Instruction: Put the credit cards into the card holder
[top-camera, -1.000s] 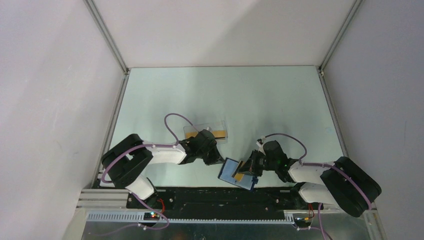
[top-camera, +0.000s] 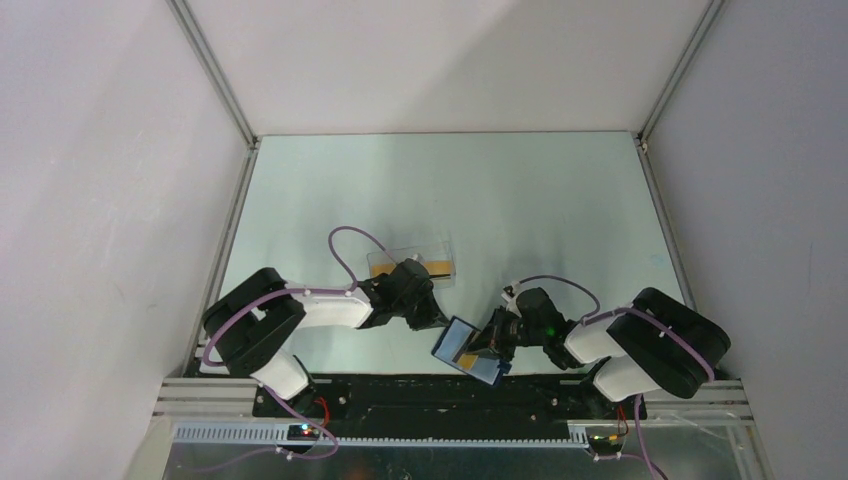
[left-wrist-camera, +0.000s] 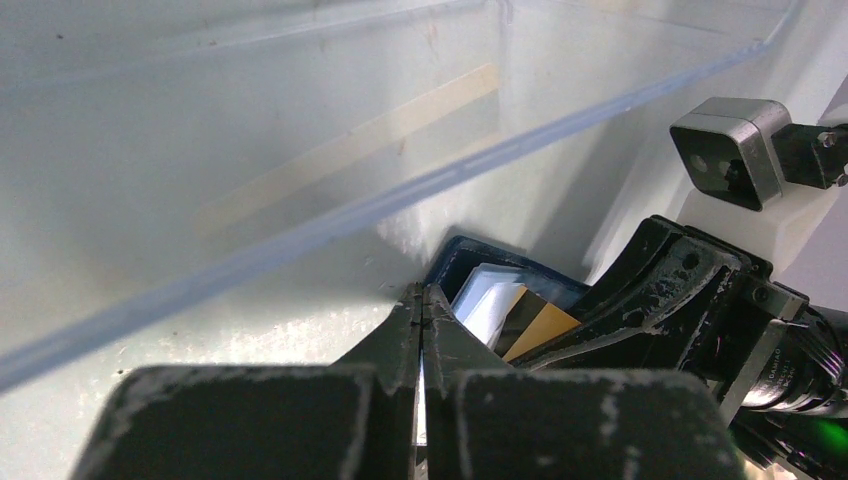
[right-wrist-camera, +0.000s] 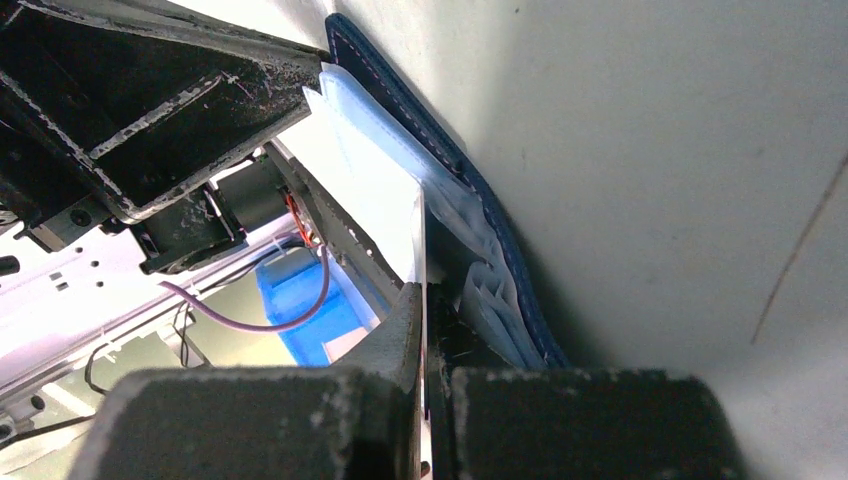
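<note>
An open card holder (top-camera: 451, 343) with blue sleeves and a tan card lies at the table's front, beneath my right gripper (top-camera: 480, 350). In the right wrist view that gripper is shut on a thin white card (right-wrist-camera: 417, 230), seen edge-on among the holder's translucent sleeves (right-wrist-camera: 455, 195). My left gripper is shut just left of the holder, with nothing visible between its fingers. In the left wrist view the holder (left-wrist-camera: 470, 258) shows past its fingertips, partly hidden by the right gripper.
A clear tray (top-camera: 438, 253) with tan cards stands behind my left arm, and its wall (left-wrist-camera: 400, 200) crosses the left wrist view. The back of the table is clear.
My right arm and gripper have shifted toward the front left over the holder. The holder has moved slightly left and forward. The left arm has not moved.
</note>
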